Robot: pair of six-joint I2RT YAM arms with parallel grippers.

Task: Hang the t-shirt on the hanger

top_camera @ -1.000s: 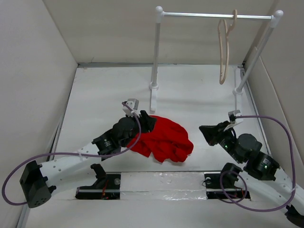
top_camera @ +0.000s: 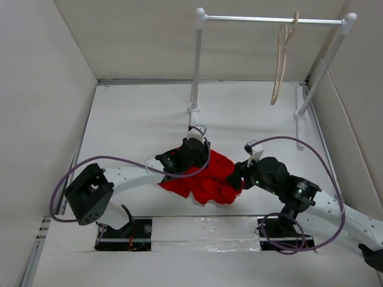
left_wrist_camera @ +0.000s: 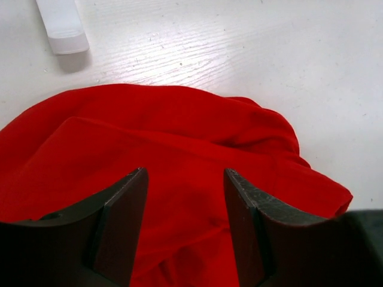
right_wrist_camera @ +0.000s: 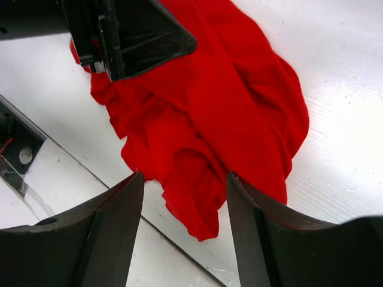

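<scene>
The red T-shirt [top_camera: 218, 188] lies crumpled on the white floor of the workspace. My left gripper is over it, fingers apart and pointing down at the cloth, nothing clearly between them. My right gripper hovers at the shirt's right side, open, with cloth visible beneath and between its fingertips. A beige hanger [top_camera: 279, 63] hangs from the rail at the upper right.
The metal rail [top_camera: 245, 18] stands on white posts [top_camera: 196, 66] at the back. A white foot bar [left_wrist_camera: 63, 30] lies just behind the shirt. Bare floor is free at the back left.
My left gripper has moved right and farther back over the shirt. My right gripper has moved left toward the shirt. The hanger has swung slightly.
</scene>
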